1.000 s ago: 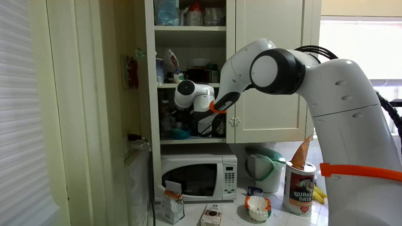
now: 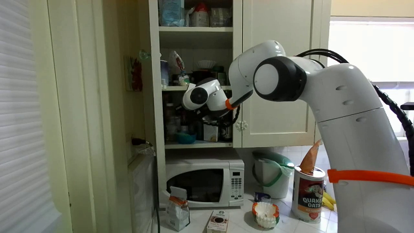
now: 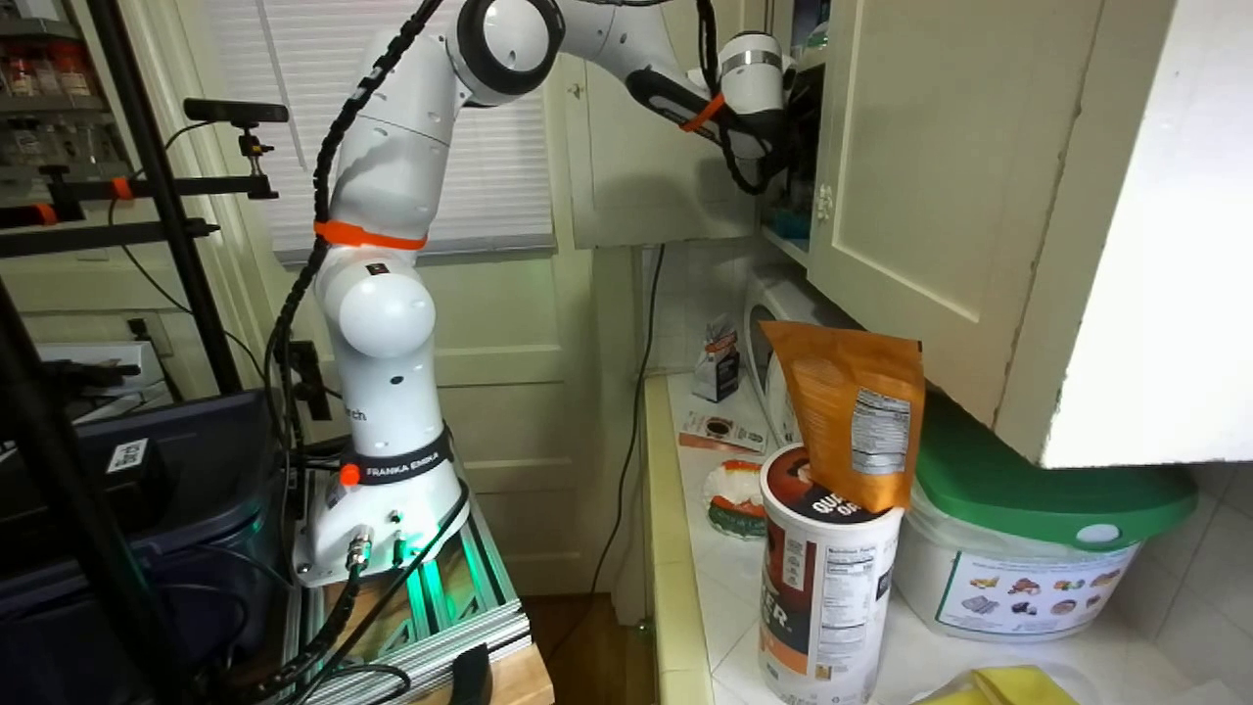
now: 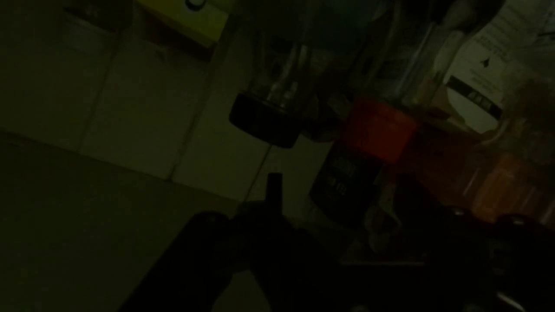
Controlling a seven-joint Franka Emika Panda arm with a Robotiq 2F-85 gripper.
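Note:
My gripper (image 2: 199,113) is at the open cupboard's lower shelf (image 2: 198,145), mostly lost in shadow there. Dark finger shapes fill the bottom of the dim wrist view; the fingers stand open, with nothing visibly held. Ahead of them are a clear jar with a black lid (image 4: 266,120), a dark-capped bottle with a red band (image 4: 378,129), and a bottle with a white label (image 4: 474,96). A yellow box (image 4: 184,18) shows at the top left. Whether the fingers touch any of these cannot be told.
A teal bowl (image 2: 186,138) and a white box (image 2: 210,132) stand on that shelf. The closed cupboard door (image 2: 279,73) borders the opening on the right. Below are a microwave (image 2: 203,184), an oats canister (image 2: 308,194) and a coffee bag (image 2: 178,209).
The forearm's orange band has shifted up and right. My hand has turned and moved slightly right, uncovering more of the shelf and white box.

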